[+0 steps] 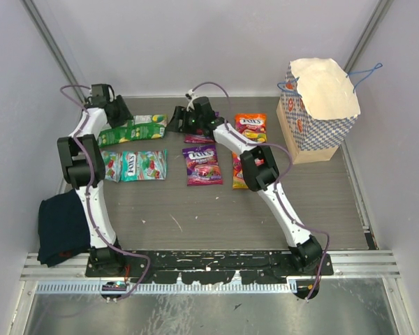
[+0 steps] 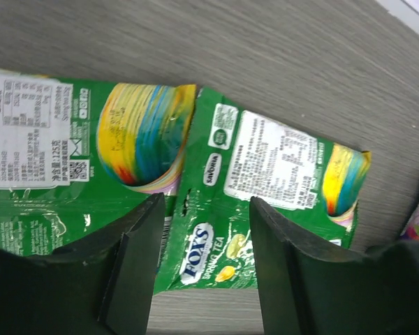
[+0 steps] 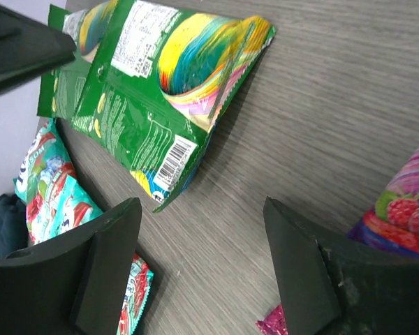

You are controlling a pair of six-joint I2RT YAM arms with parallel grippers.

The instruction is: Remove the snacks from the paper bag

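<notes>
Two green snack bags (image 1: 143,125) lie at the back left. My left gripper hangs over them, open with nothing between its fingers. My right gripper is open too, just right of the green bags, beside the purple bags (image 1: 203,165). Teal bags (image 1: 143,166) lie in front of the green ones, and orange bags (image 1: 251,123) lie further right. The checked paper bag (image 1: 313,125) stands at the right on a tan base; its inside cannot be seen.
The front middle and right front of the table (image 1: 195,216) are clear. A dark folded cloth (image 1: 59,230) lies at the left front. Walls bound the back and sides.
</notes>
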